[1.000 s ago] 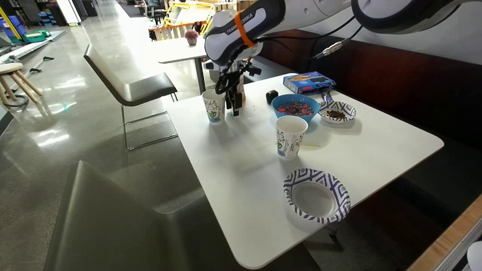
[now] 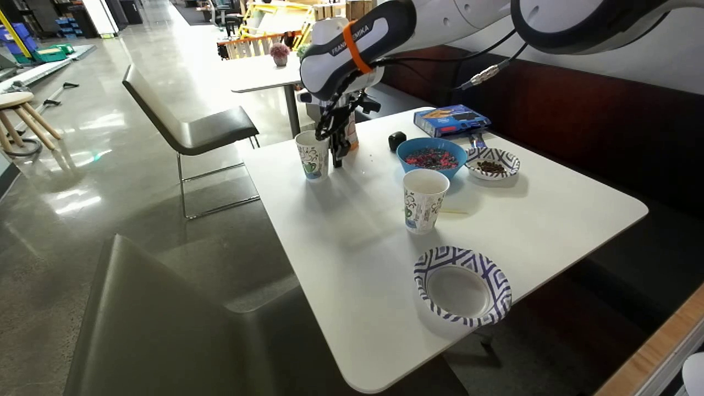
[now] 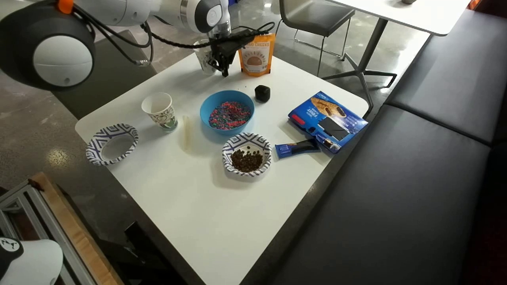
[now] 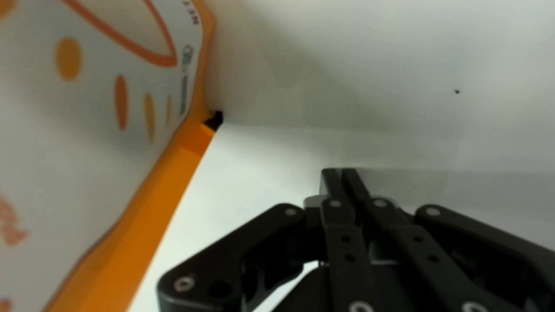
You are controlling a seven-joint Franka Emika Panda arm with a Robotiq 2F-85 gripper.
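Note:
My gripper is shut in the wrist view, its two black fingertips meeting low over the white table with nothing seen between them. The small green bit on the table cannot be seen now; the fingers cover the place where it lay. To the left stands an orange and white pouch (image 4: 130, 156), apart from the fingers. In exterior view 1 the gripper (image 2: 337, 163) points down at the table, just right of a patterned paper cup (image 2: 311, 158). The same pouch (image 3: 257, 56) stands upright beside the arm in exterior view 2.
A blue bowl of coloured bits (image 3: 205, 107), a patterned bowl of brown bits (image 3: 228, 164), a black lump (image 3: 262, 93), a blue box (image 3: 328, 118) and a second cup (image 3: 160, 111) share the table. An empty patterned bowl (image 2: 491, 277) sits at one edge. The near-left tabletop is clear.
The fingers were apart, and are now together. As they closed, my gripper missed the small green bit on the table. The gripper shifted slightly left in exterior view 1. Pouch and cups stayed put.

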